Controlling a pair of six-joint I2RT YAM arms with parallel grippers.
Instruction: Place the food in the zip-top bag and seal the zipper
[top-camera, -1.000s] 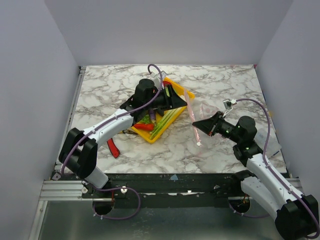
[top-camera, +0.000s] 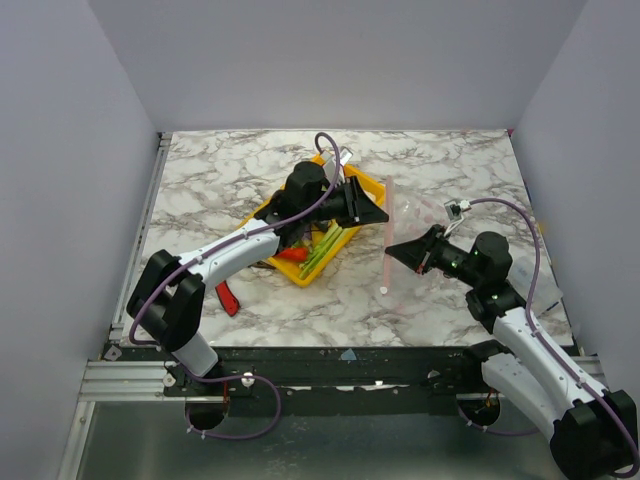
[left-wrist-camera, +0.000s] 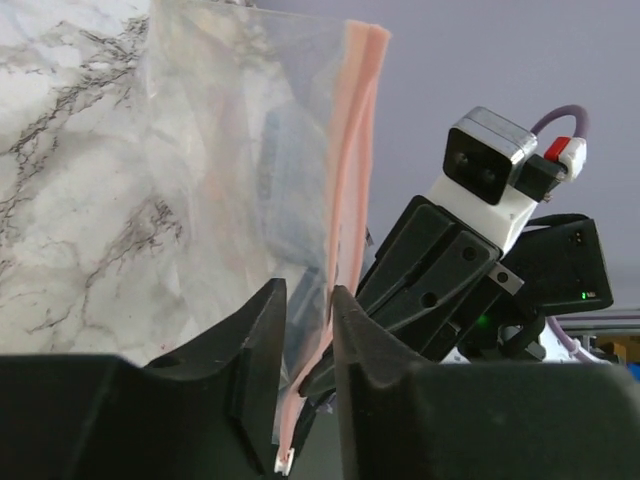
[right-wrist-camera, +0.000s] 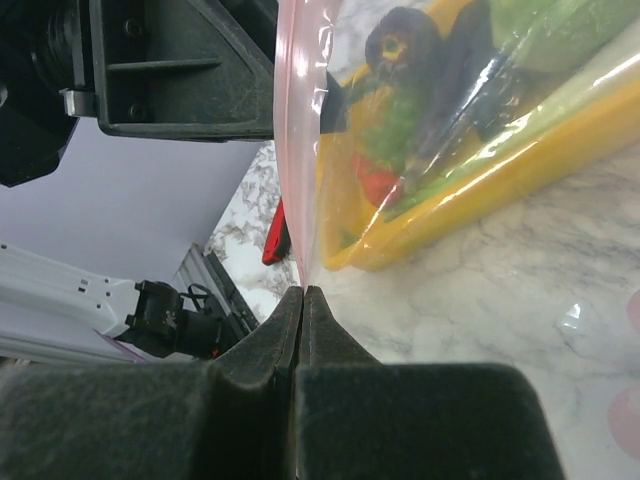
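A clear zip top bag (left-wrist-camera: 230, 150) with a pink zipper strip (top-camera: 388, 235) stands between my grippers. My right gripper (top-camera: 398, 250) is shut on the bag's zipper edge, low along the strip. My left gripper (top-camera: 376, 210) is at the strip's upper part; in the left wrist view its fingertips (left-wrist-camera: 340, 305) are at the pink edge, partly open. In the right wrist view the food, including a red pepper (right-wrist-camera: 375, 180) and green vegetables, shows through the clear plastic, in the yellow bin behind it.
The yellow bin (top-camera: 300, 276) of food sits left of the bag, under my left arm. A red-handled tool (top-camera: 226, 297) lies front left. Clear plastic (top-camera: 535, 285) lies at the right edge. The back of the marble table is clear.
My left gripper has moved a little right, and the upper end of the pink strip has shifted right, so the strip stands more upright in the top view. The right gripper is nearly still.
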